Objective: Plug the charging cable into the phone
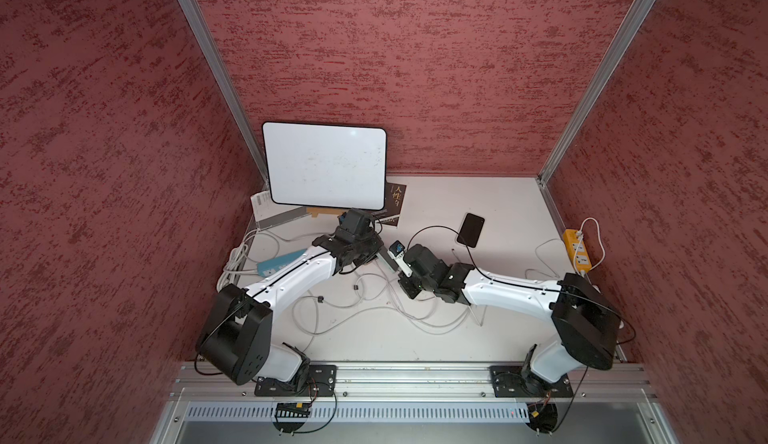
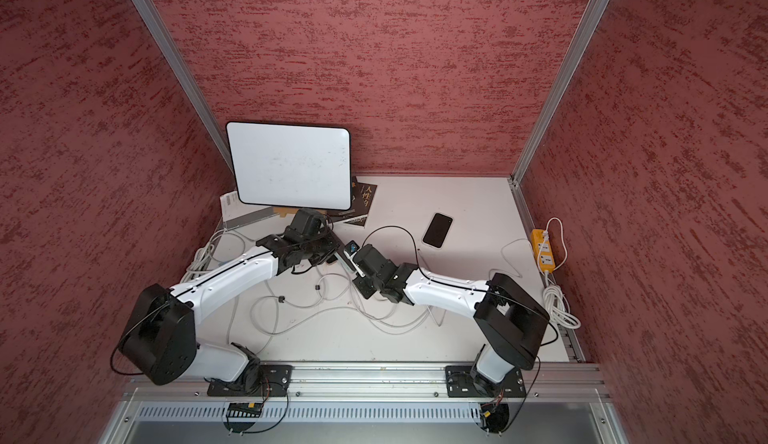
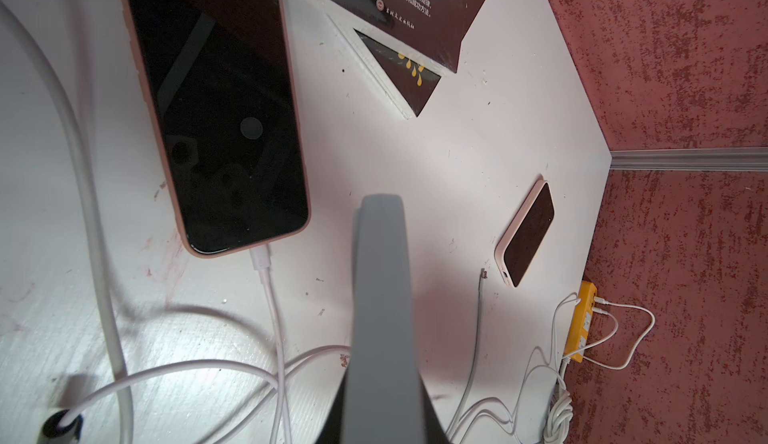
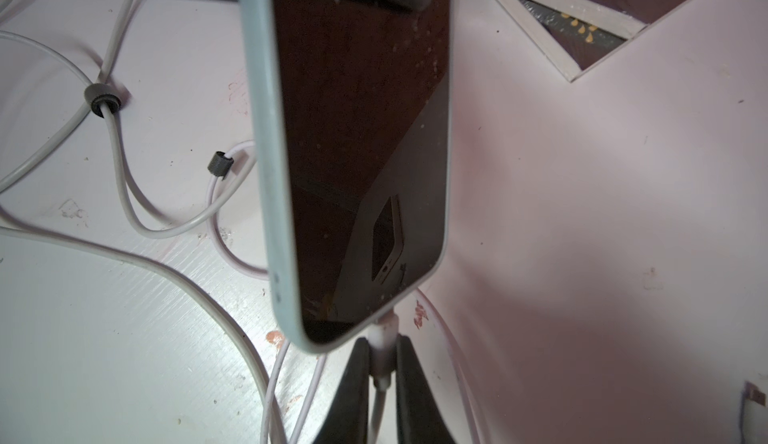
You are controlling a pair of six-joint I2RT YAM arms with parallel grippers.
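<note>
A phone with a pale blue-grey frame [image 4: 360, 163] hangs above the table, its dark screen facing the right wrist camera. My left gripper is shut on this phone, which shows edge-on as a grey strip [image 3: 382, 300] in the left wrist view. Below the phone, my right gripper is shut on the white plug [image 4: 384, 336] of a charging cable [image 4: 377, 413]. The plug's top meets the phone's bottom edge at about its middle; how deep it sits, I cannot tell. From above, the two grippers face each other closely.
Under the left gripper lies a pink-edged phone [image 3: 228, 115] with its own cable [image 3: 272, 308]. Another phone [image 1: 471, 230] lies on the right, near a yellow power strip [image 1: 577, 250]. Loose cables [image 4: 192, 292] cross the table; books [image 1: 390, 203] and a whiteboard [image 1: 324, 163] stand behind.
</note>
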